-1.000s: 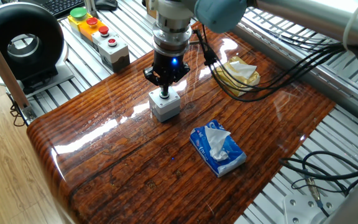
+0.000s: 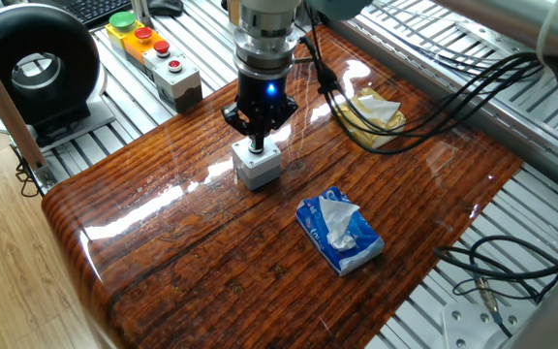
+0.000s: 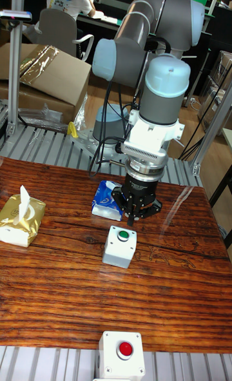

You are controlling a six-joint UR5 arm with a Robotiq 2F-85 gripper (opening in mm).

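A small grey-white box with a green push button (image 3: 124,235) stands on the wooden table. In exterior view 1 the same button box (image 2: 258,171) sits under my gripper (image 2: 259,145), whose fingertips cover most of the button. My gripper (image 3: 131,222) points straight down, its fingers brought together into one narrow tip, with nothing visible between them. From exterior view 3, the tip appears just behind the green button and the button's top is in plain sight. Whether the tip touches the box cannot be told.
A blue tissue pack (image 2: 339,231) and a gold tissue pack (image 2: 371,118) lie on the table, apart from the box. Several button boxes (image 2: 172,79) stand off its edge. Black cables (image 2: 453,116) hang from the arm. The table's front left (image 2: 153,262) is clear.
The arm's upper joint has shifted upward in exterior view 1, and its hanging cables with it. My gripper has hardly moved and stays shut over the box. Box and tissue packs lie unchanged.
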